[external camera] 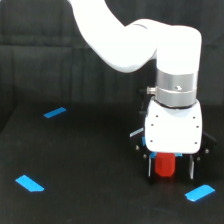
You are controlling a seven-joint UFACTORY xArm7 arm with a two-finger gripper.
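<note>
A small red object (165,165) stands on the dark table at the right, its upper part hidden by the white hand of the arm. My gripper (171,174) points downward over it. The thin dark fingers stand wide apart, one to the left of the red object and one to its right. The gripper looks open, and no contact between a finger and the object is visible.
Blue marks lie on the table: one far left (55,112), one near left (29,184) and one near right (200,192). More blue shows behind the gripper. The table's left and middle are otherwise clear; a dark curtain (60,50) hangs behind.
</note>
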